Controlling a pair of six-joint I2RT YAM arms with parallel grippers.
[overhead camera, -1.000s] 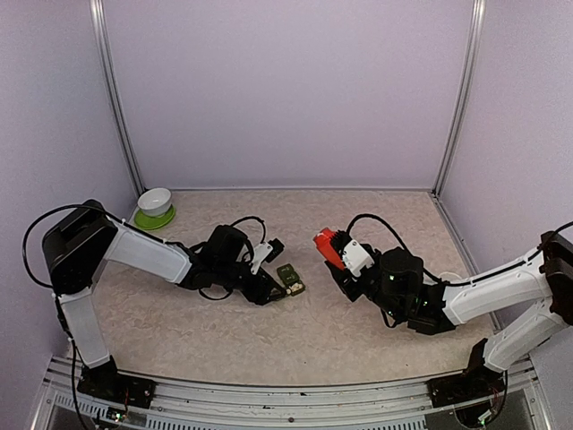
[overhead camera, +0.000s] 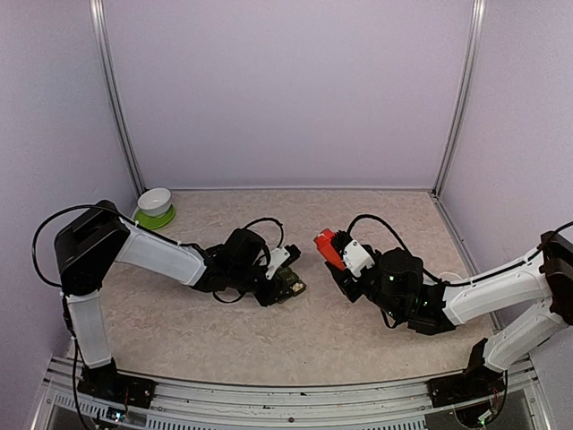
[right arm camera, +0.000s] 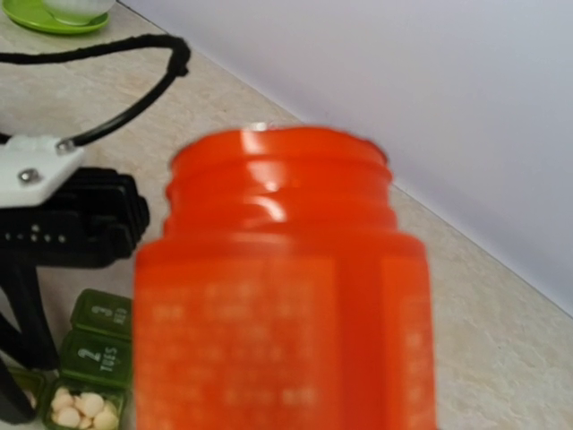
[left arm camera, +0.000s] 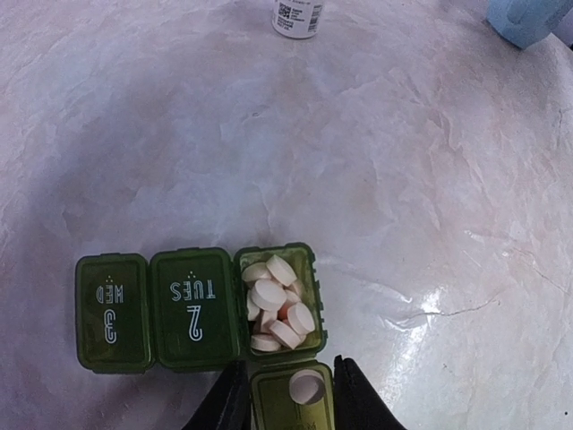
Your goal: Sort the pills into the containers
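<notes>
A green pill organizer lies on the table; in the left wrist view its WED lid (left arm camera: 111, 313) and TUES lid (left arm camera: 196, 309) are closed. Beside them a compartment full of pale pills (left arm camera: 269, 296) is uncovered. Its lid (left arm camera: 285, 409) is folded back, with one round pill (left arm camera: 306, 386) resting on it. My left gripper stands part open, a finger on each side of that lid. Held above the table, an uncapped orange bottle (right arm camera: 282, 305) fills the right wrist view. In the top view my right gripper (overhead camera: 340, 260) is shut on it; its fingertips are mostly hidden.
A white labelled container (left arm camera: 297, 16) and a blue object (left arm camera: 519, 20) show at the top of the left wrist view. A white bowl (overhead camera: 155, 201) on a green plate (overhead camera: 159, 219) stands at the back left. The table's back middle is clear.
My left gripper has moved right, over the organizer, covering more of it in the top view. The right arm and the orange bottle have stayed still.
</notes>
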